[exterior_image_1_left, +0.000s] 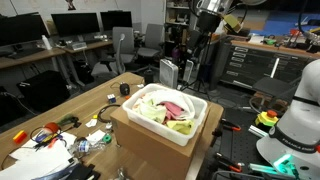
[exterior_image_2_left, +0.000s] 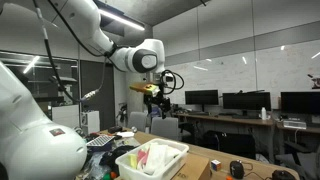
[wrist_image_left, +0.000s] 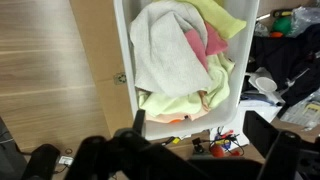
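A white bin (exterior_image_1_left: 140, 111) full of crumpled cloths stands on a cardboard box (exterior_image_1_left: 150, 142). From above, the wrist view shows a light grey cloth (wrist_image_left: 165, 48), a pink cloth (wrist_image_left: 214, 40), a yellow cloth (wrist_image_left: 222, 18) and a pale cream cloth (wrist_image_left: 172, 104) inside the bin (wrist_image_left: 127, 50). My gripper is above the bin's end in that view, its dark fingers (wrist_image_left: 128, 152) spread wide and no cloth held between them. High over the bin, the arm's gripper (exterior_image_2_left: 157, 103) hangs clear of the cloths.
Loose tools, cables and papers (exterior_image_1_left: 40, 160) clutter the wooden table left of the bin. A black mug-like object (exterior_image_1_left: 125, 89) stands behind it. Monitors (exterior_image_2_left: 251, 104) and desks line the background. Bare tabletop (exterior_image_1_left: 98, 98) lies toward the back left.
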